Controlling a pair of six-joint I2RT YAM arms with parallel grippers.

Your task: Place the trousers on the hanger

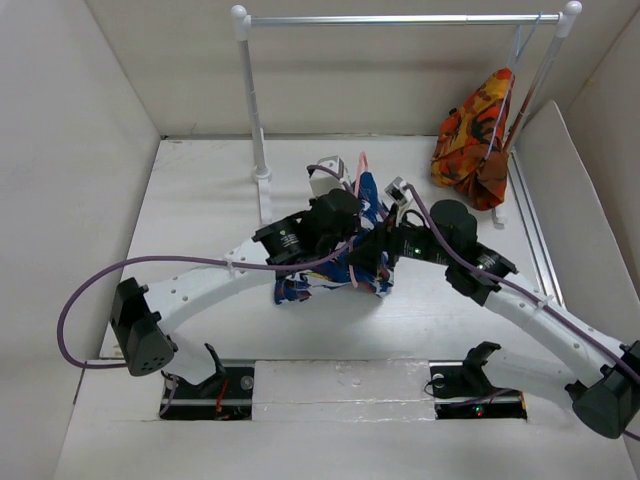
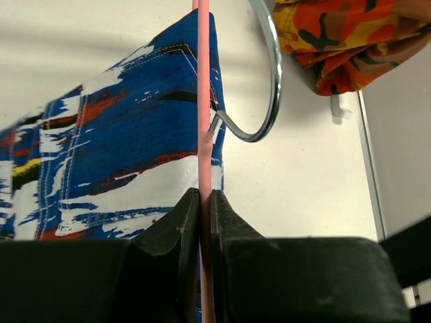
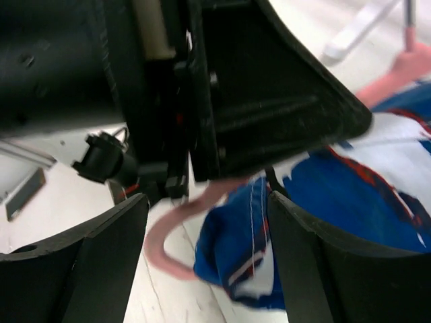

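The blue patterned trousers (image 2: 135, 128) hang folded over a pink hanger (image 2: 204, 81) with a metal hook (image 2: 269, 87). In the left wrist view my left gripper is shut on the hanger's pink bar. In the top view the trousers (image 1: 300, 287) are lifted into a bunch at the middle of the white floor, partly hidden by both arms. My right gripper (image 1: 385, 232) stands open close beside them on the right; in the right wrist view it is beside the hanger's lower end (image 3: 168, 249), its open fingers in plain view below dark blurred parts of the other gripper.
A silver rail (image 1: 400, 18) on white posts spans the back. An orange camouflage garment (image 1: 470, 130) hangs at its right end, near the right wall (image 1: 560, 200). The floor (image 1: 190, 200) at the left is clear.
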